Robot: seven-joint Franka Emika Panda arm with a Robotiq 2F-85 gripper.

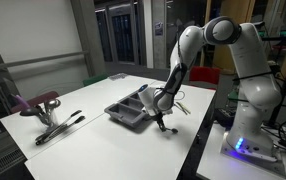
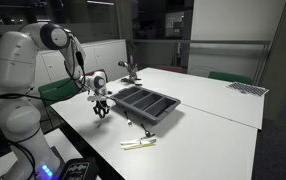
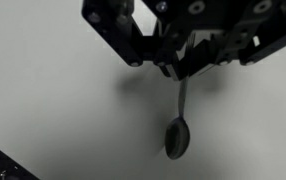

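Note:
A metal spoon (image 3: 177,138) shows in the wrist view, its bowl pointing away from my gripper. The fingers are shut on its handle, and the end of the handle is hidden behind them. From exterior view 1, the gripper (image 1: 162,121) is low over the white table, on the near side of the grey compartment tray (image 1: 126,119), with the dark spoon bowl (image 1: 174,130) just to its right. In exterior view 2 the gripper (image 2: 100,115) is left of the tray; whether the spoon touches the table is unclear.
Several utensils lie loose near the tray, including another dark spoon (image 2: 147,133) and some yellowish-handled pieces (image 2: 139,144). A holder with utensils (image 1: 49,119) stands on the far left of the table, with tongs (image 1: 60,130) beside it. The table's front middle is clear in exterior view 1.

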